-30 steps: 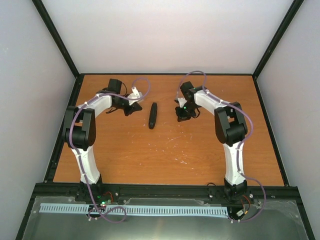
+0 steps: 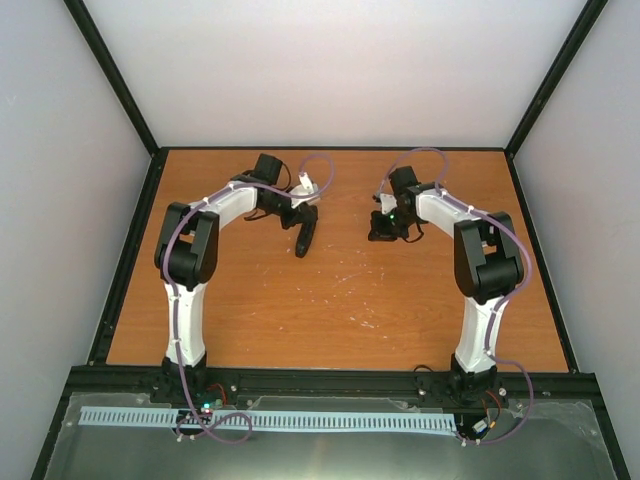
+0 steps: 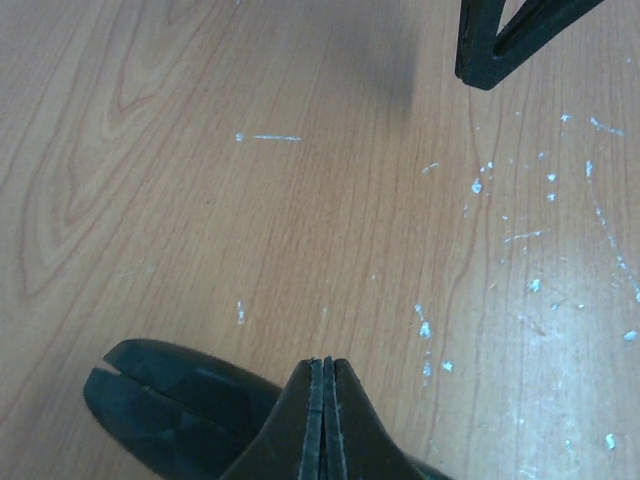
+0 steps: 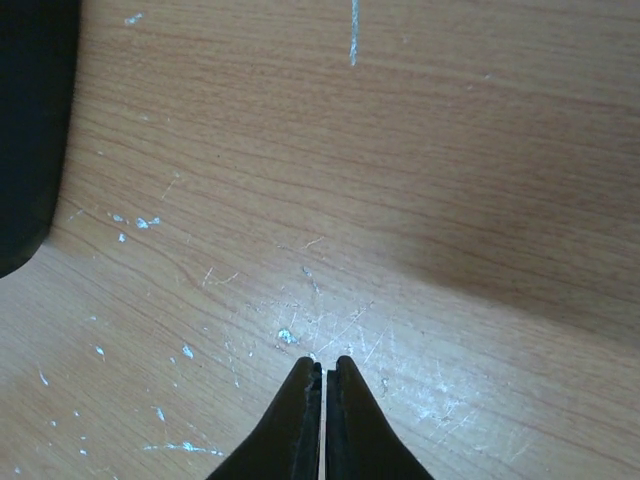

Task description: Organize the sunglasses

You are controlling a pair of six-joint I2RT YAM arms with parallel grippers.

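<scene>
A long black closed case (image 2: 306, 237) lies lengthwise in the middle of the table, rounded at its ends; no sunglasses are visible outside it. My left gripper is shut, with nothing showing between its fingers, over the case (image 3: 185, 405), whose seam shows in the left wrist view. My right gripper is shut and empty over bare wood, to the right of the case. A black shape (image 4: 30, 120), probably the case, fills the upper left of the right wrist view.
The wooden table (image 2: 300, 320) is clear in front of both arms and at its back middle. Dark frame edges and white walls surround it.
My left gripper has moved right, onto the upper part of the case in the top view. My right gripper has moved rightward, away from the case.
</scene>
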